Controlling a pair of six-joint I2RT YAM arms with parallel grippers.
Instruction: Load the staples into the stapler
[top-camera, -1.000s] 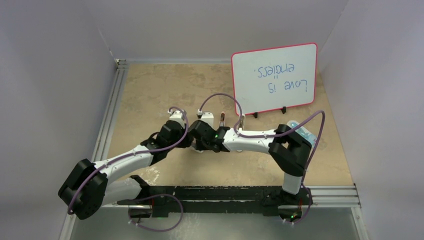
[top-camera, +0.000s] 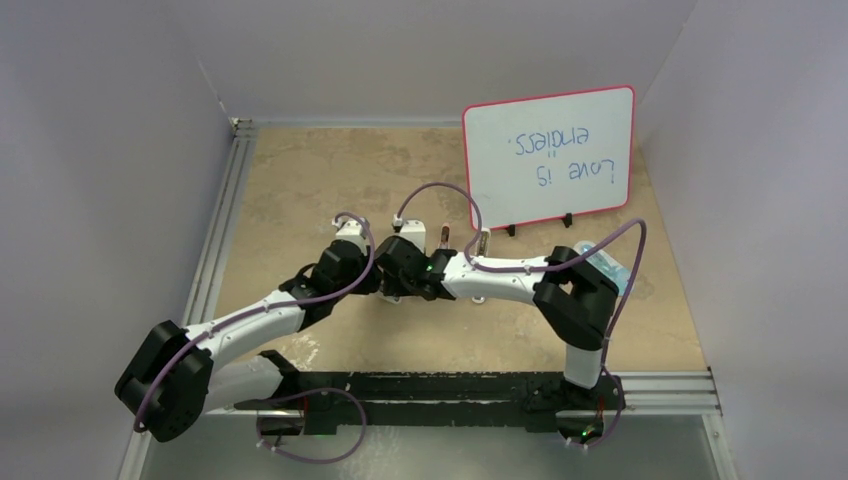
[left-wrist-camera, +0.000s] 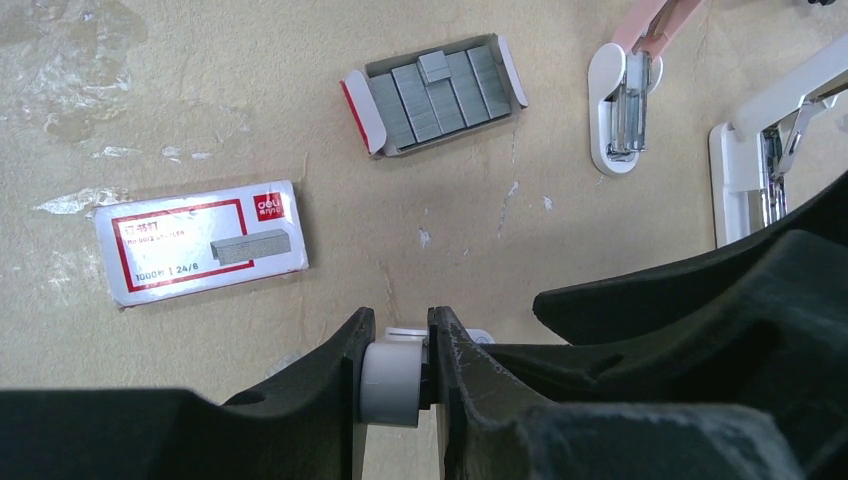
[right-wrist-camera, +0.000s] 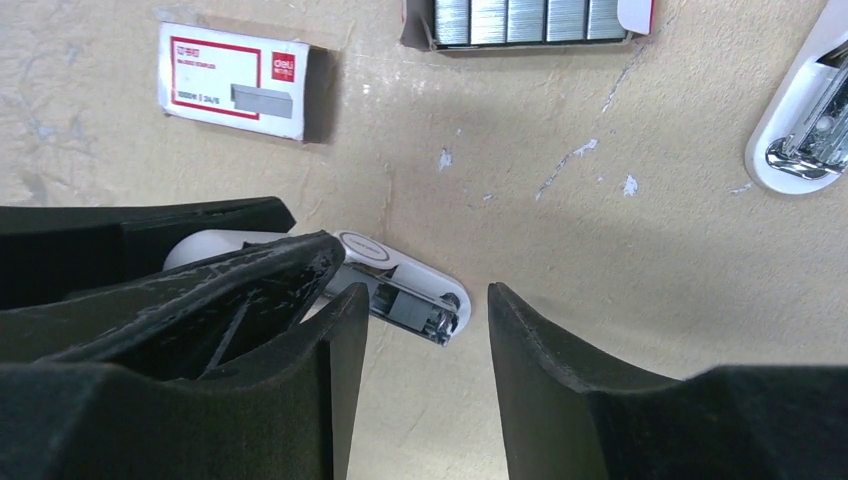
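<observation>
A white stapler (right-wrist-camera: 420, 283) lies with its metal staple channel (right-wrist-camera: 405, 306) exposed in the right wrist view. Around its rear part my left gripper is shut, the white body visible between the fingers. My right gripper is open; from its own camera its fingertips appear either side of the channel's front end, with nothing gripped. Whether staples sit inside the channel is unclear. Grey staple strips (left-wrist-camera: 425, 108) fill an open box (left-wrist-camera: 372, 122), one short piece lying on top. From above, both grippers meet closely and mostly hide the stapler.
A closed staple carton (left-wrist-camera: 180, 225) lies left of the open box. Beyond, to the right, are a pink-and-white stapler (left-wrist-camera: 606, 95) and another white stapler (left-wrist-camera: 737, 185). A whiteboard (top-camera: 550, 155) stands at the back right. Bare table lies left of and behind the arms.
The left arm has barely moved.
</observation>
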